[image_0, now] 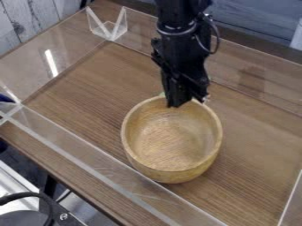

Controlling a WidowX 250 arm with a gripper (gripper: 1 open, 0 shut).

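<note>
My dark gripper (182, 95) hangs over the wooden floor of the tray, just above the back rim of a round, light wooden bowl (171, 159). It looks shut, though its tips are small and dark; I see nothing clearly held. The green block is hidden behind the gripper and arm.
A clear plastic piece (106, 25) stands at the back left. Clear walls edge the tray at left and front. The wooden floor (83, 88) is free on the left and right of the bowl, which is empty.
</note>
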